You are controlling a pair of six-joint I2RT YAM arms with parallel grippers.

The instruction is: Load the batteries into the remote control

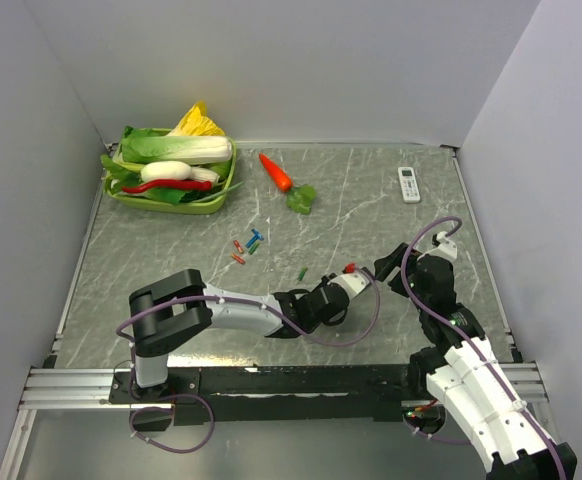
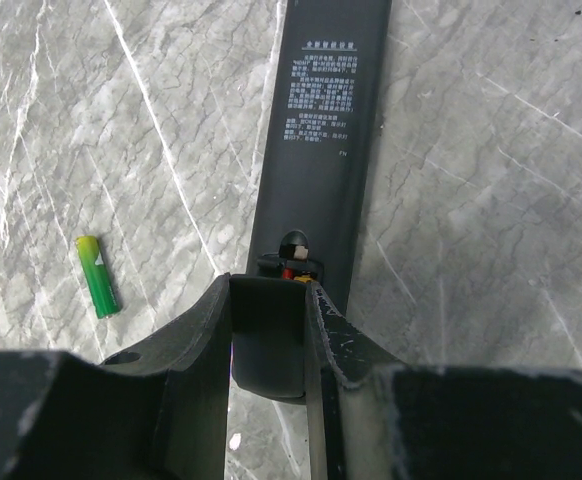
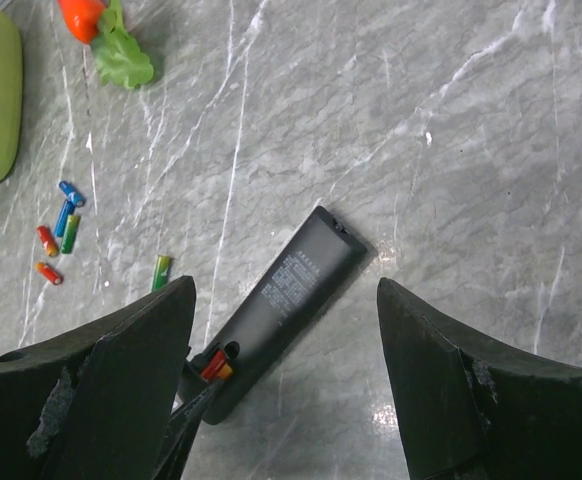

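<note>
A black remote [image 2: 317,150] is held back-up above the grey marble by my left gripper, printed text on it. My left gripper is shut on a dark piece at the remote's lower end, seemingly the battery cover, beside red and orange bits in the compartment [image 3: 217,368], largely hidden by the fingers. My right gripper stands open above and near the remote, with nothing visible held. A loose green battery [image 2: 98,276] lies left of the remote; several red, blue and green batteries [image 3: 69,220] lie farther left.
A green basket of vegetables [image 1: 208,205] stands back left. A carrot [image 1: 276,172] and leafy green [image 1: 300,199] lie at the back middle. A white remote-like object [image 1: 409,185] lies back right. The central marble is mostly clear.
</note>
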